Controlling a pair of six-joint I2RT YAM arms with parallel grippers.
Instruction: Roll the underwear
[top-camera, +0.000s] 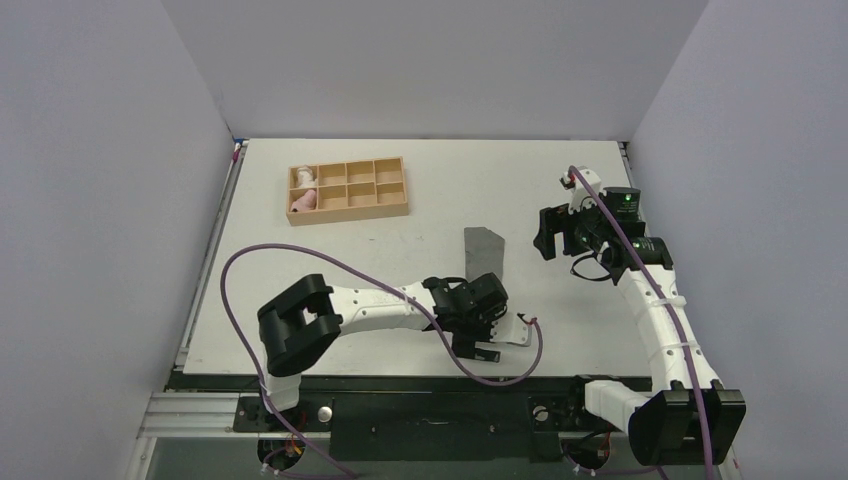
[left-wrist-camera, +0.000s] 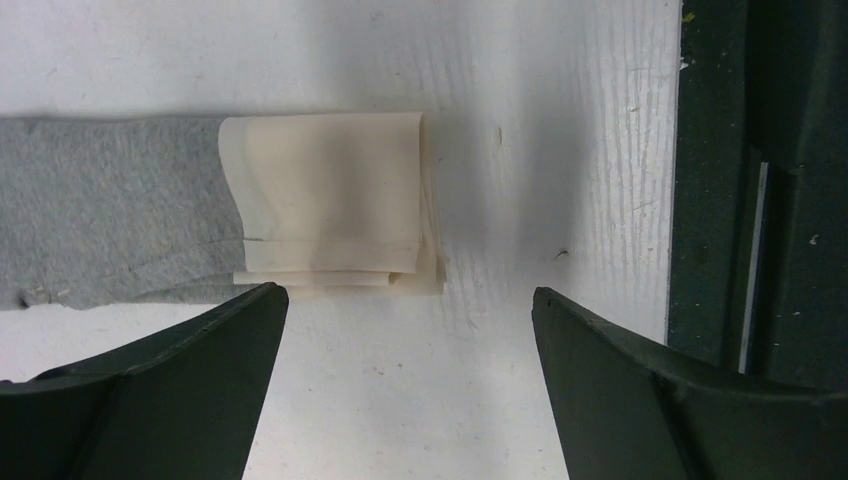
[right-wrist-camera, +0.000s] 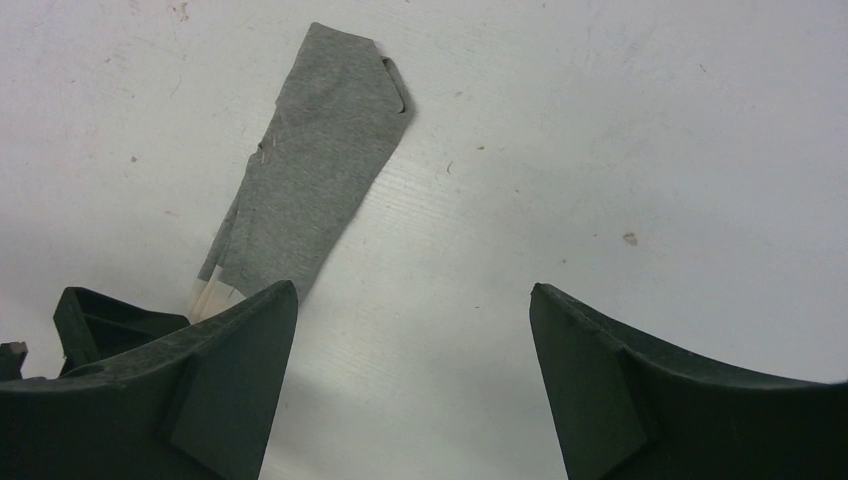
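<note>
The underwear (top-camera: 484, 250) lies flat in a long folded strip, grey with a cream end (left-wrist-camera: 330, 190) facing the table's front edge; that end shows as layered fabric. In the top view my left gripper (top-camera: 476, 352) hangs over the cream end and hides it; in its wrist view it (left-wrist-camera: 407, 318) stands open just above that end, nothing between its fingers. My right gripper (top-camera: 552, 232) is open at the right of the strip, and its wrist view (right-wrist-camera: 414, 292) shows the grey part and a bit of cream, with the left gripper at the lower left.
A wooden grid box (top-camera: 360, 192) with pink and white items sits at the back left. The table (top-camera: 530, 175) is otherwise clear; its front edge runs close by the left gripper, dark in the left wrist view. Walls stand on both sides.
</note>
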